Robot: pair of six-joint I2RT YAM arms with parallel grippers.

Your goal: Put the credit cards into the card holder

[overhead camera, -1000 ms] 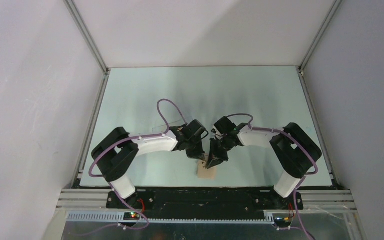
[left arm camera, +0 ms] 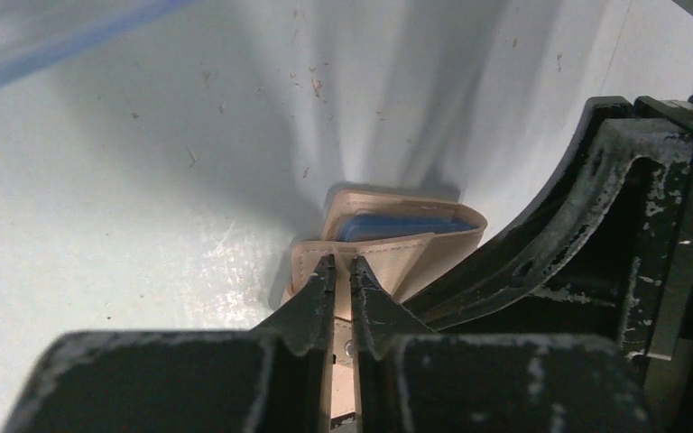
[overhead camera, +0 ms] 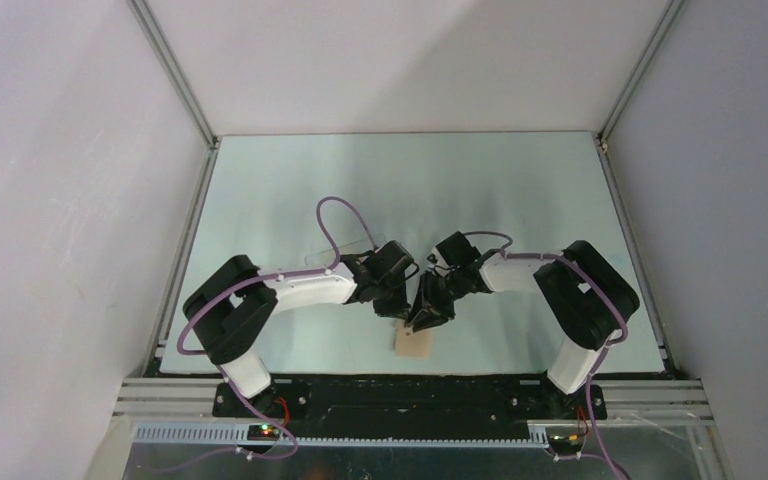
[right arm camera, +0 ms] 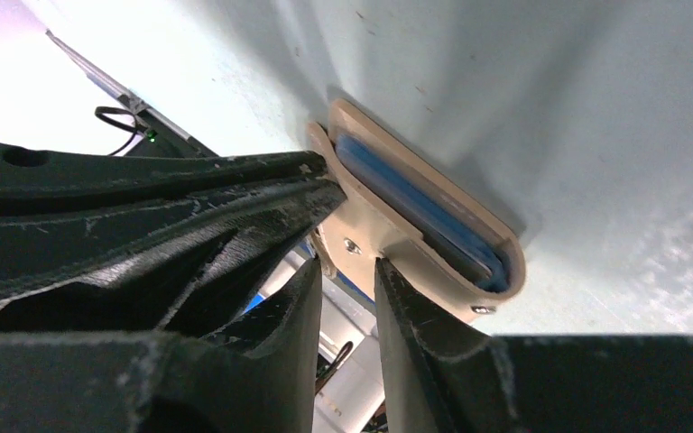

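A tan card holder (overhead camera: 413, 342) (left arm camera: 388, 266) stands near the table's front middle, with a blue card (left arm camera: 397, 225) (right arm camera: 411, 203) inside it. My left gripper is at the holder's front flap, its fingertips close together; whether it pinches anything is unclear. My right gripper is beside the holder, fingertips parted by a narrow gap, in front of the holder in its wrist view. In the top view both grippers crowd over the holder and hide its upper part.
A clear tray (overhead camera: 320, 257) lies behind the left arm, partly hidden. The far back and sides of the white table (overhead camera: 500, 175) are clear.
My right arm has shifted slightly from a second ago, its gripper still at the holder. The left arm has barely moved.
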